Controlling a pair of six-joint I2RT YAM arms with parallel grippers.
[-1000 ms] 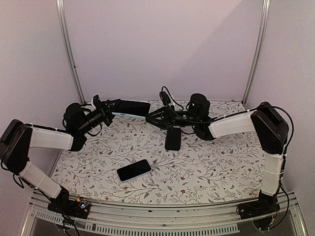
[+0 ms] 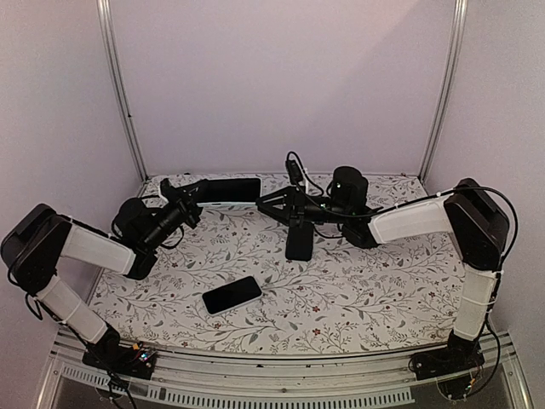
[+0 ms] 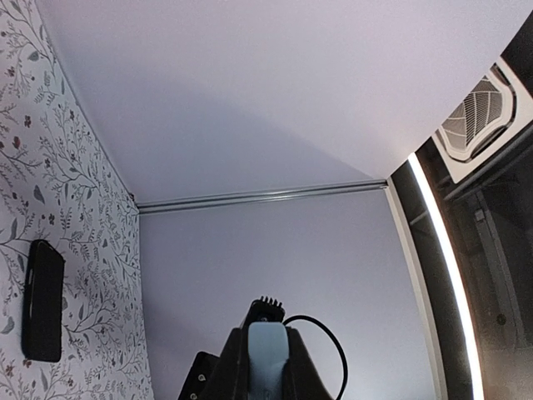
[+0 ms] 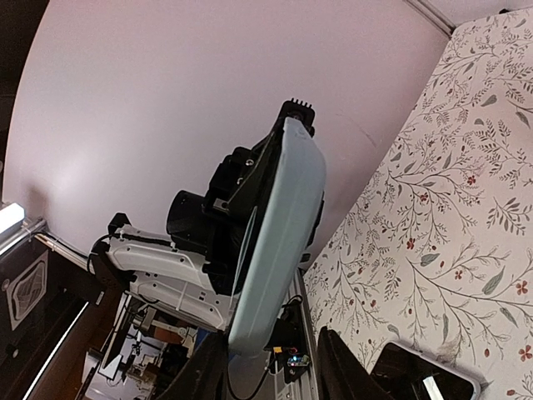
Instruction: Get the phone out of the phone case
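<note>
A black-screened phone [image 2: 232, 188] sits in a light blue case [image 4: 287, 225], held up off the table near the back. My left gripper [image 2: 198, 194] is shut on its left end; in the left wrist view the case's pale blue edge [image 3: 268, 358] shows between dark fingers. Facing the opposite end is my right gripper [image 2: 263, 205], partly open. In the right wrist view its fingers [image 4: 337, 367] stand apart, with the case's lower end close to the left one. Whether they touch the phone or case I cannot tell.
One dark phone [image 2: 232, 295] lies on the flower-patterned table at front centre. Another dark phone-like slab [image 2: 300, 244] lies below the right gripper. The front right of the table is free. Walls [image 2: 281, 94] close off the back and sides.
My right gripper has shifted slightly right. The left arm has moved a little right and lower, the phone and case staying in its grip. The objects on the table have not moved.
</note>
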